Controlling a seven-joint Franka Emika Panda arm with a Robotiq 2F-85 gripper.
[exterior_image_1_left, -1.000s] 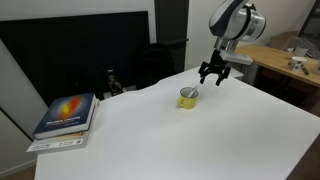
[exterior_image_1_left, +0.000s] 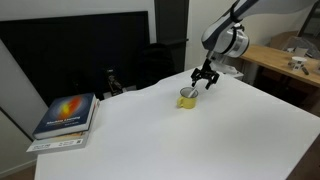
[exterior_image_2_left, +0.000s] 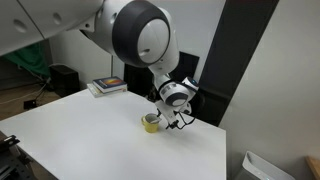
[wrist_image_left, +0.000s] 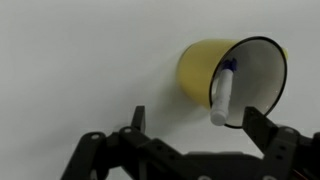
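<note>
A yellow mug (exterior_image_1_left: 187, 102) with a pale inside stands upright on the white table. A white marker-like stick (wrist_image_left: 223, 95) with a dark blue end leans in it, its white end up at the rim in the wrist view. My gripper (exterior_image_1_left: 202, 83) is open just above and beside the mug, on its right in exterior view 1. In the wrist view the fingers (wrist_image_left: 138, 120) stand wide apart with nothing gripped. The stick's white end lies ahead of the gap, nearer the right finger. Whether a finger touches the mug, I cannot tell.
Several stacked books (exterior_image_1_left: 65, 116) lie at the table's left end in exterior view 1. A dark monitor or panel (exterior_image_1_left: 75, 60) stands behind the table. Most of the white tabletop (exterior_image_1_left: 190, 145) in front of the mug is clear.
My gripper has moved left and slightly down toward the mug in exterior view 1. Mug and stick appear to stay in place.
</note>
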